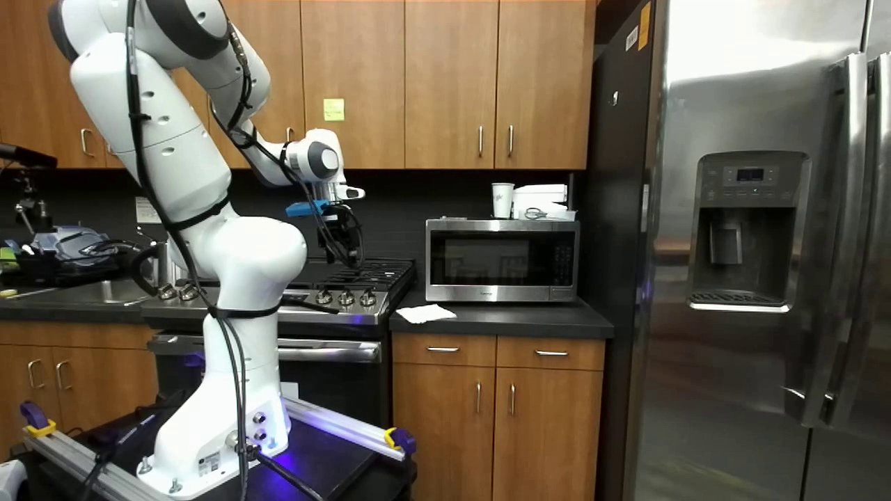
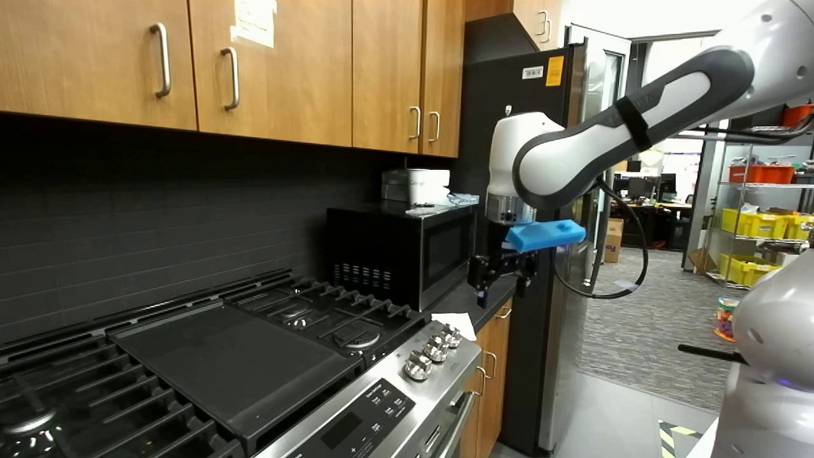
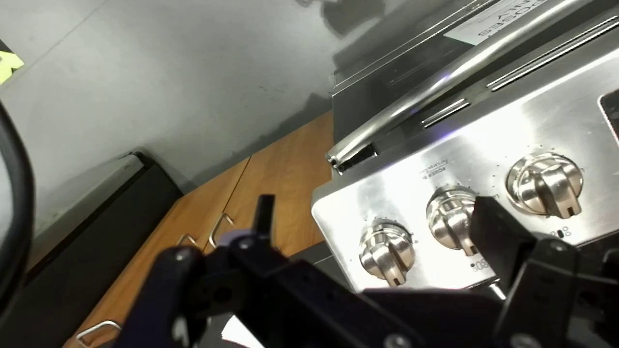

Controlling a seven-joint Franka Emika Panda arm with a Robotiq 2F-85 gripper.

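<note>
My gripper stands open, its two dark fingers wide apart with nothing held between them. Beyond them in the wrist view are the steel stove knobs: one knob [image 3: 387, 250] shows in the gap, and another knob [image 3: 452, 217] is partly covered by the right finger [image 3: 499, 235]. From the second exterior view, the gripper [image 2: 501, 286] hangs in the air near the front right of the stove, above counter height. A white cloth or paper towel [image 2: 455, 324] lies on the counter beside the stove. In the first exterior view the gripper is visible below the wrist, with cables alongside it.
A microwave [image 1: 501, 259] sits on the counter, with a white cup [image 1: 502, 200] and white containers [image 1: 540, 199] on top. The stovetop [image 2: 229, 359] carries a flat griddle and grates. Wooden cupboards [image 1: 451, 83] hang above; a steel fridge [image 1: 752, 376] stands right.
</note>
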